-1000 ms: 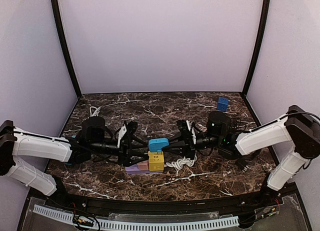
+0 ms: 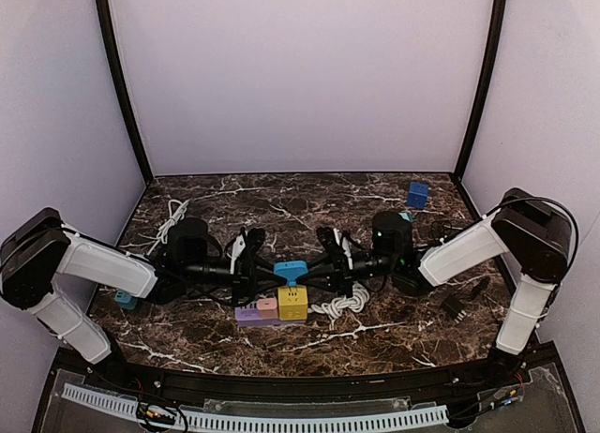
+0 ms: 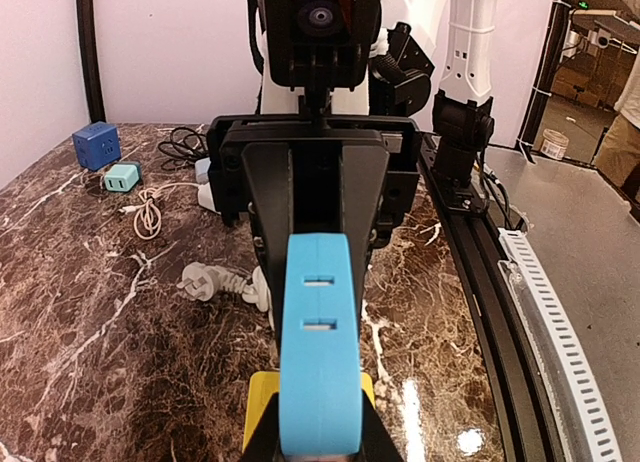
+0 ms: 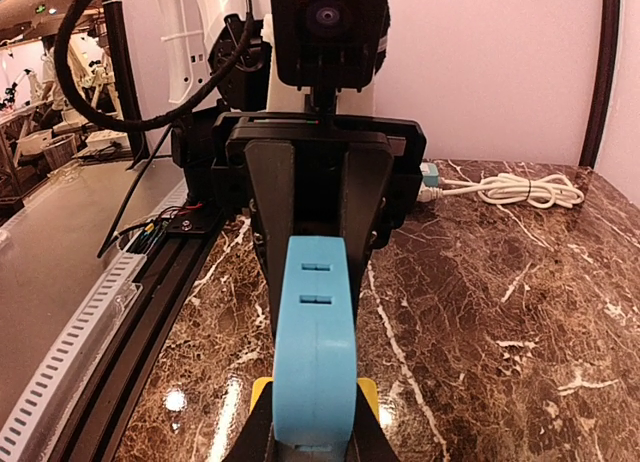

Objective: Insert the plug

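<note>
A light blue plug [image 2: 291, 269] with two slots on its side is held above a yellow socket block [image 2: 292, 304], with pink and purple blocks [image 2: 251, 315] beside it. My left gripper [image 2: 270, 274] and right gripper [image 2: 313, 276] face each other from either side, both shut on the blue plug [image 3: 318, 352]. In both wrist views the plug fills the gap between the fingertips, and the yellow block peeks out behind it. The plug's pins are not yet in the block.
A coiled white cable [image 2: 342, 302] lies right of the blocks. A dark blue cube [image 2: 417, 194] and a small teal adapter [image 3: 120, 178] are at the back right. Another white cable lies at the left side. The back middle of the table is clear.
My left gripper has moved right and closed on the plug. The right arm and plug have shifted slightly left and down, still in the air above the yellow block.
</note>
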